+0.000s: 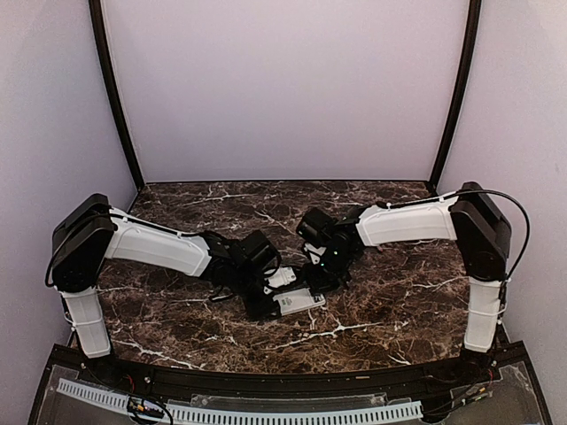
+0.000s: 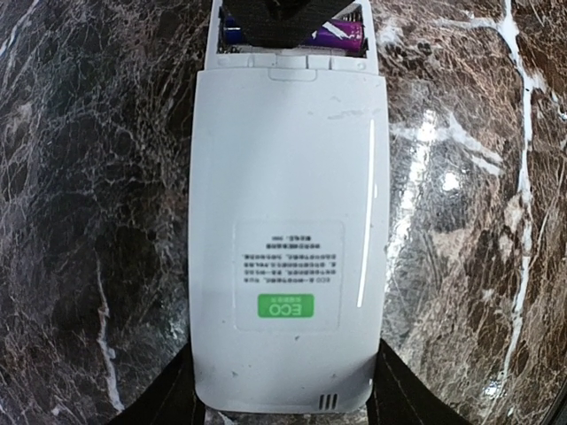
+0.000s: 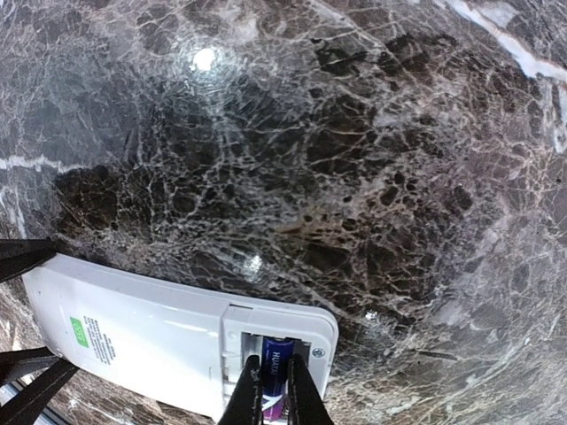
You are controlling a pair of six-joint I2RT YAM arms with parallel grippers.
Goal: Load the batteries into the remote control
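The white remote control (image 1: 297, 301) lies back up, its battery bay at the right end. In the left wrist view my left gripper is shut on the remote's far end from the bay, with the remote (image 2: 285, 177) upright in that frame. A dark blue and purple battery (image 2: 337, 35) shows in the bay, partly hidden by my right gripper. In the right wrist view the battery (image 3: 275, 359) sits in the bay, with my right gripper part open at it, its fingertips on either side; whether they touch it I cannot tell.
The dark marble table (image 1: 372, 336) is clear around the two arms, with bare surface behind and in front of them. Pale walls stand at the back and both sides.
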